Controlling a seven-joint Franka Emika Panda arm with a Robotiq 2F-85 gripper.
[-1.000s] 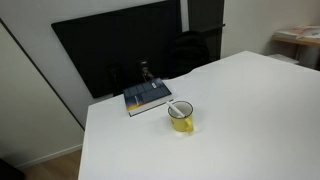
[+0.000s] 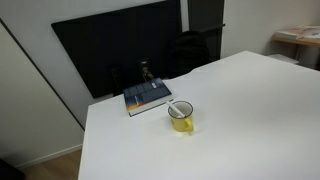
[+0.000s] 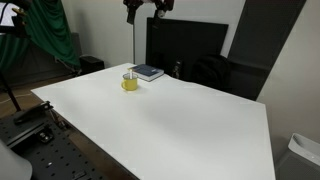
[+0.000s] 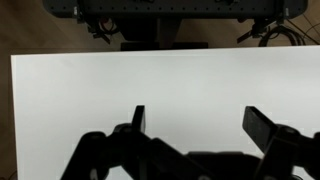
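A yellow mug [image 2: 181,122] stands upright on the white table [image 2: 240,120], with a pale, stick-like item [image 2: 176,108] leaning out of it. Just behind the mug lies a dark blue book [image 2: 147,96], near the table's edge. The second exterior view shows the same mug [image 3: 130,84] and book [image 3: 147,72] toward the table's far left. In the wrist view my gripper is open over bare table, its two dark fingers wide apart and nothing between them. Neither mug nor book appears in that view.
Much of the tabletop [image 3: 190,115] is clear. A black panel [image 2: 120,45] rises behind the book. A pale bin [image 3: 298,158] stands off the table's right side. The wrist view shows a dark perforated frame [image 4: 170,8] beyond the table edge.
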